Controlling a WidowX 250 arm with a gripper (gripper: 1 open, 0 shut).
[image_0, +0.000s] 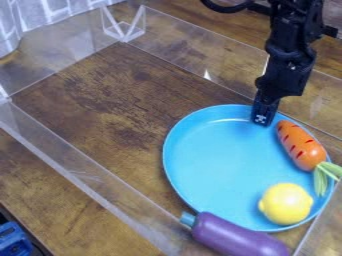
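My black gripper (265, 112) reaches down from the top right to the back rim of a blue plate (221, 160); whether its fingers are open or shut is too dark and small to tell. An orange carrot (299, 144) with pale green leaves lies on the plate's right side, beside the gripper. A yellow lemon (286, 203) rests on the plate's lower right. A purple eggplant (238, 236) lies outside the plate at the front.
The wooden surface (94, 110) left of the plate is bare, bounded by clear walls. A clear plastic piece (123, 25) stands at the back left. A blue object (14, 242) sits at the lower left corner.
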